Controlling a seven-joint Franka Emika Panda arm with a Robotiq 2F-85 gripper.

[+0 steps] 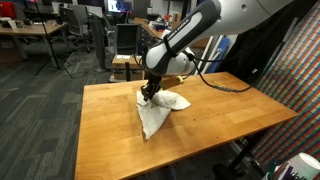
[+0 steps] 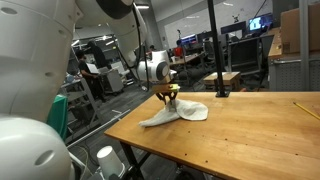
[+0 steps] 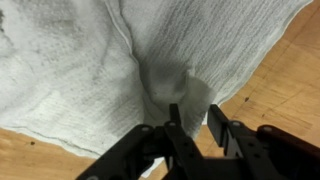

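Observation:
A white cloth (image 1: 153, 118) lies crumpled on the wooden table, one part reaching toward the near side and another to the right. In the second exterior view, the same cloth (image 2: 190, 110) spreads flat at its right and bunches up under the arm. My gripper (image 1: 149, 98) is low over the bunched part, pointing down. From the wrist, white cloth (image 3: 75, 70) fills most of the picture, with folds running through it. The gripper's dark fingers (image 3: 178, 118) stand apart, open, right at a raised fold; whether they touch it is unclear.
Bare table (image 1: 235, 115) lies to the right of the cloth and also to its left. A white cup-like object (image 2: 108, 160) is by the table's near edge in the second exterior view. Cables hang from the arm.

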